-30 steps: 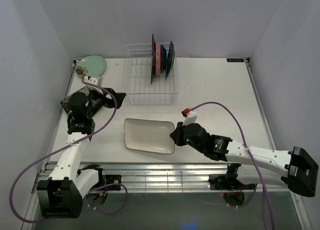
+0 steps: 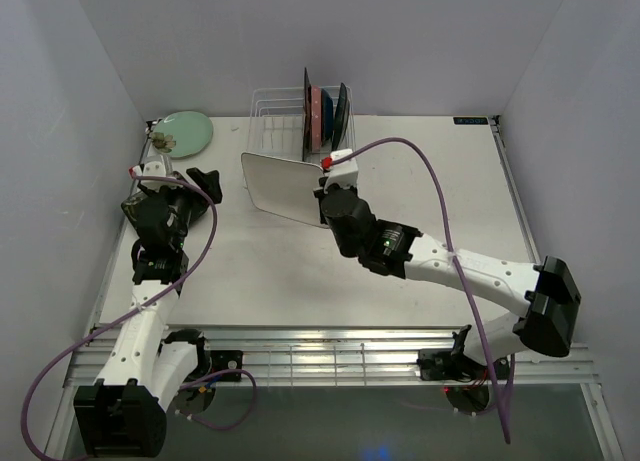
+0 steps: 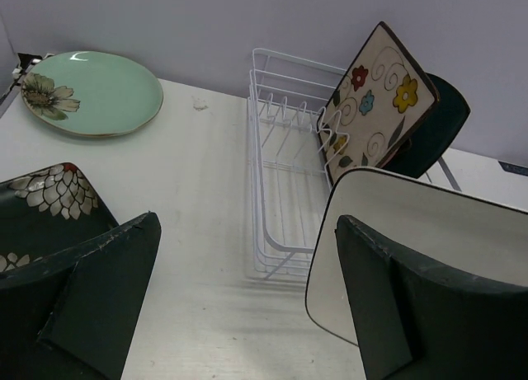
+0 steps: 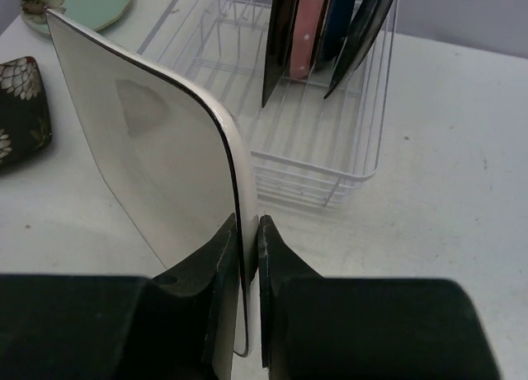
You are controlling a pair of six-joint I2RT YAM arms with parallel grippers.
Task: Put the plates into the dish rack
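Note:
My right gripper is shut on the edge of a white rectangular plate (image 2: 275, 186) (image 4: 157, 141), raised and tilted in front of the wire dish rack (image 2: 270, 121) (image 3: 272, 232). Several plates, among them a flowered one (image 3: 371, 100), stand on edge in the rack's right part; its left part is empty. My left gripper (image 2: 180, 181) stands open at the left, over a dark flowered plate (image 3: 49, 207) (image 4: 21, 108), with nothing between its fingers. Behind it lies a green round plate (image 2: 185, 131) (image 3: 95, 91).
The white worktop (image 2: 450, 191) is clear at the right and front. Grey walls enclose it at the back and sides. A metal rail (image 2: 300, 336) runs along the front edge, and purple cables hang over both arms.
My right gripper has carried the white plate up from the front of the worktop toward the rack, tilting it upward. My left gripper has shifted slightly left.

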